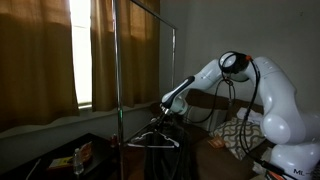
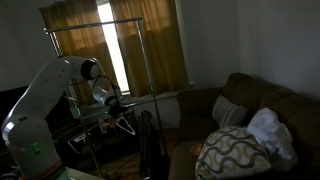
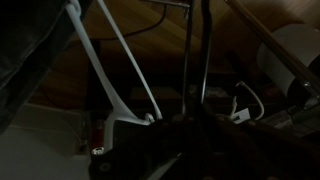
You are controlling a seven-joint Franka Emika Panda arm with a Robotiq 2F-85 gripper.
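Note:
A white clothes hanger (image 1: pixel 152 139) hangs below my gripper (image 1: pixel 160 112) beside the metal rack (image 1: pixel 119 70). The wrist view shows the white hanger (image 3: pixel 111 92) running in from the upper left to the dark fingers of my gripper, which is shut on it. The exact contact is lost in the dark. From the other side, the hanger (image 2: pixel 125 125) appears under my gripper (image 2: pixel 110 102), within the rack's frame (image 2: pixel 148 70). Dark material (image 1: pixel 166 160) stands just below the hanger.
A brown sofa (image 2: pixel 195 101) with patterned pillows (image 2: pixel 230 152) stands to one side. Near the window, a dark table (image 1: pixel 60 160) bears small items, including a clear plastic bottle. Curtains (image 1: pixel 40 70) hang behind the rack.

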